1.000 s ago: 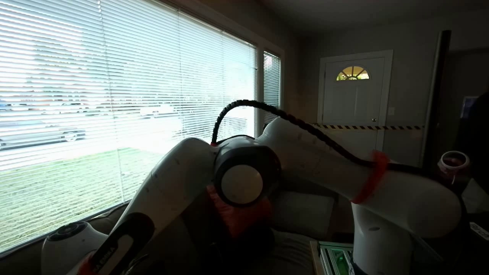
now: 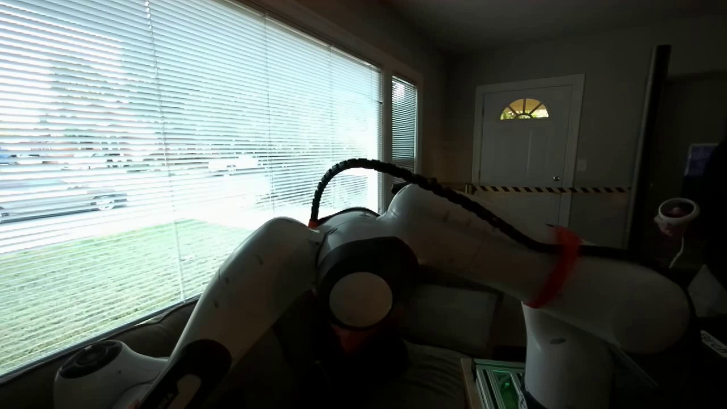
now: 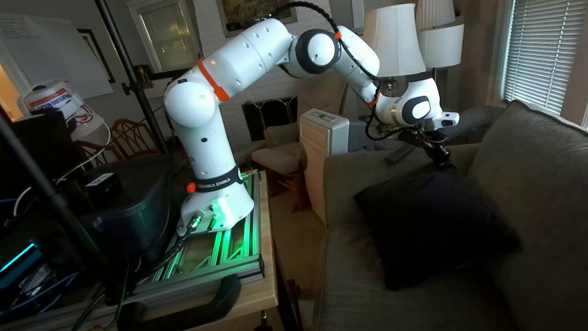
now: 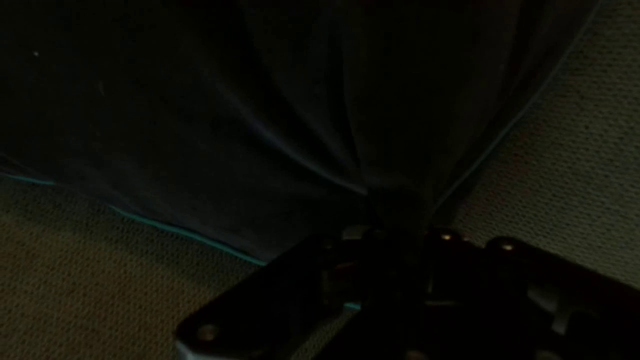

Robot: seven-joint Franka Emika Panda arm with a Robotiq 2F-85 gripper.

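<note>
A large black pillow [image 3: 435,220] leans on the grey sofa, with one upper corner drawn up to my gripper [image 3: 441,160]. In the wrist view, dark cloth of the pillow [image 4: 240,138] bunches into folds that run down between the fingers of my gripper. The fingers are shut on that corner. Thin bluish edges line the cloth on both sides. The wrist view is very dark, so the fingertips are hard to make out. In exterior view 1 the gripper is out of sight, below the arm at the lower left.
The sofa's seat [image 3: 353,276] and backrest [image 3: 551,193] surround the pillow. White lampshades [image 3: 394,41] stand behind the arm. A red item [image 2: 351,338] shows under the elbow, with a grey cushion [image 2: 450,317] beside it. Window blinds [image 2: 204,136] lie close along one side.
The elbow and its cable have sunk lower, and the wrist has shifted down and left in exterior view 1. More of the red item is now covered by the arm.
</note>
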